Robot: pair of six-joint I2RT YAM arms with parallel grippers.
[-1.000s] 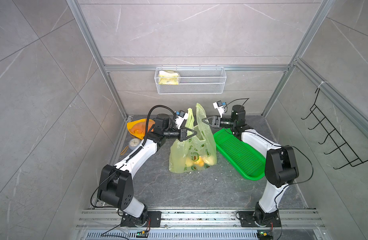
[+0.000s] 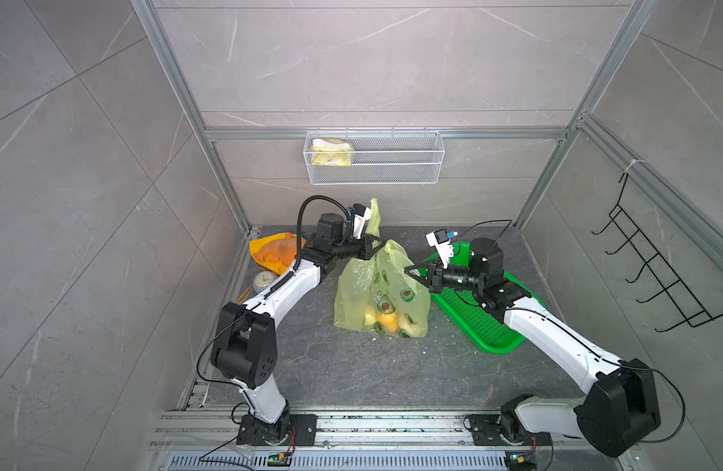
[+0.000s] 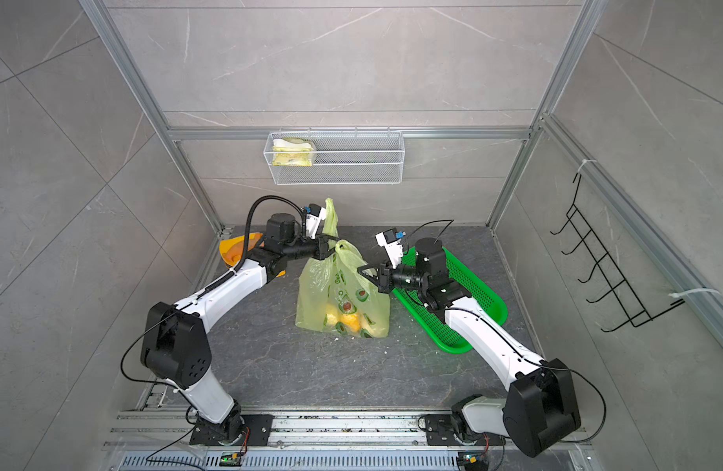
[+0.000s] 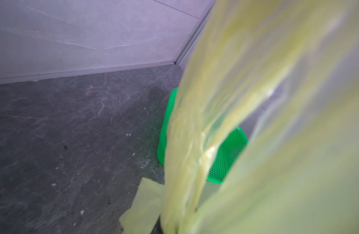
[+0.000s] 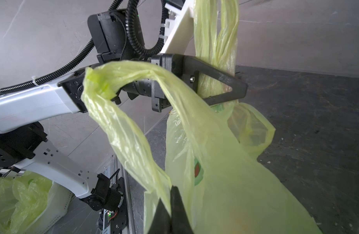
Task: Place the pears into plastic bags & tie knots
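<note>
A translucent yellow-green plastic bag (image 2: 357, 302) with avocado prints stands in the middle of the table. Yellow pears (image 2: 387, 322) show blurrily through its lower part. My left gripper (image 2: 381, 245) is shut on the bag's left handle, whose free end sticks up behind the fingers (image 5: 222, 76) in the right wrist view. The other handle (image 5: 128, 70) arches over and runs down into my right gripper, shut on its end. In the left wrist view, bag film (image 4: 202, 128) covers most of the fingers.
A green perforated basket (image 2: 494, 341) lies empty at the right, under my right arm. An orange item (image 2: 275, 252) and a small round white object (image 2: 264, 280) sit at the left. The wire shelf (image 2: 396, 149) holds a package (image 2: 330, 151). The table's front is clear.
The right arm has swung toward the front. The left gripper moved toward the back. The bag's top is now drawn together, its right handle folded over.
</note>
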